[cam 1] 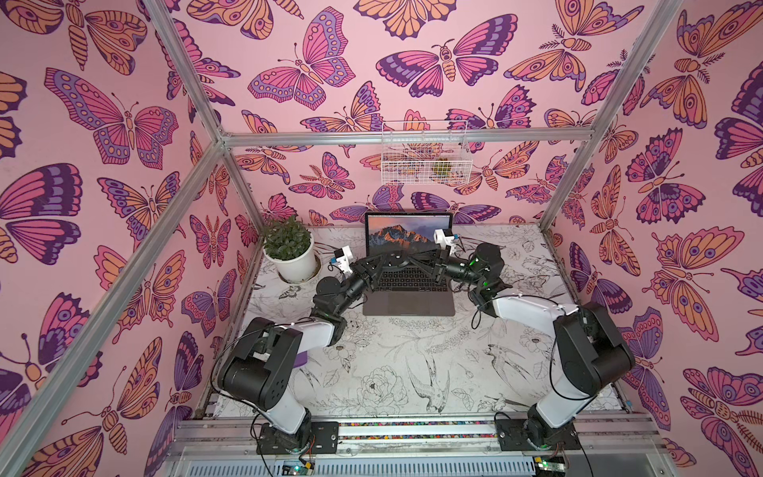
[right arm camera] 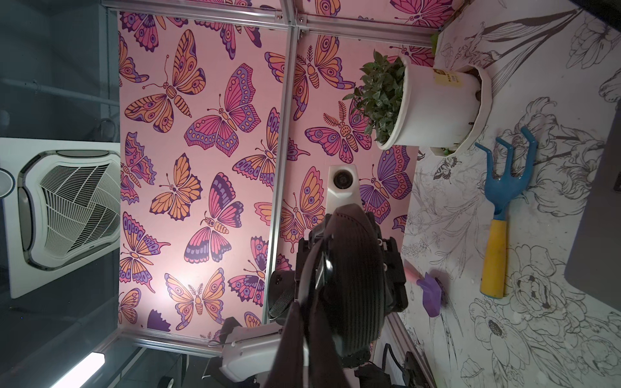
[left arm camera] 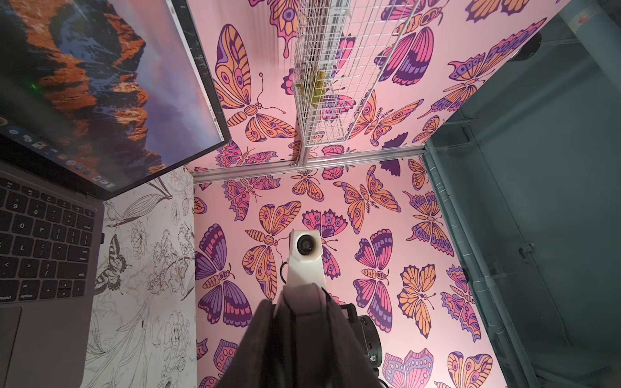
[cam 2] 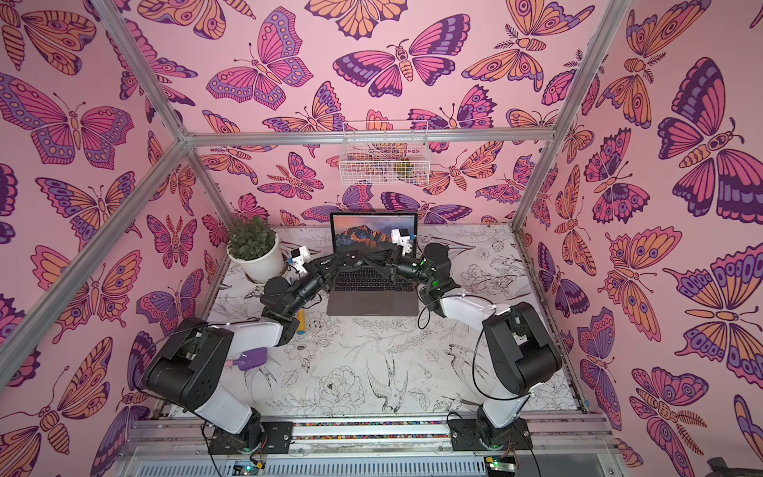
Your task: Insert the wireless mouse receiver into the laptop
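Note:
An open laptop (cam 1: 407,303) stands at the back centre, its screen lit. My left gripper (cam 1: 381,260) and right gripper (cam 1: 421,259) meet end to end over the keyboard. A dark object (cam 1: 397,258) bridges them, apparently a mouse; the left gripper is shut on it. The right gripper is shut at it, its hold unclear. In the left and right wrist views the dark fingertips and mouse overlap, so its receiver cannot be made out. The laptop's side edge shows in the left wrist view.
A potted plant (cam 1: 290,258) stands at the back left. A rake (right arm camera: 495,258) and purple trowel (right arm camera: 432,297) lie on the left of the table. A wire basket (cam 1: 425,171) hangs on the back wall. The front middle of the table is clear.

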